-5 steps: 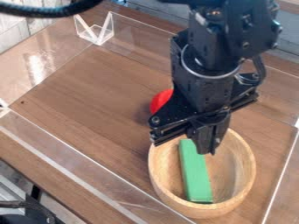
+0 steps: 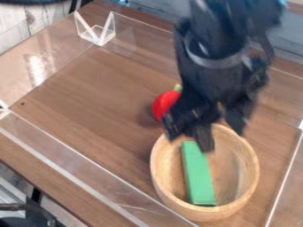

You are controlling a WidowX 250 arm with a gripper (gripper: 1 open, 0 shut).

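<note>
A wooden bowl (image 2: 236,191) stands at the lower right with a long green block (image 2: 197,173) lying inside it. My dark gripper (image 2: 204,124) hangs blurred above the bowl's back part, open, its lower end over the rim. Just behind and left of the bowl a red object (image 2: 164,105) with a small green top shows beside the gripper, partly hidden by it.
The wooden table (image 2: 83,97) is clear on the left. Clear plastic edges run along its sides, and a clear plastic V-shaped piece (image 2: 95,31) stands at the back left.
The gripper is blurred by motion and has shifted slightly over the last second. More of the red object shows than a second ago. The bowl and block look unmoved.
</note>
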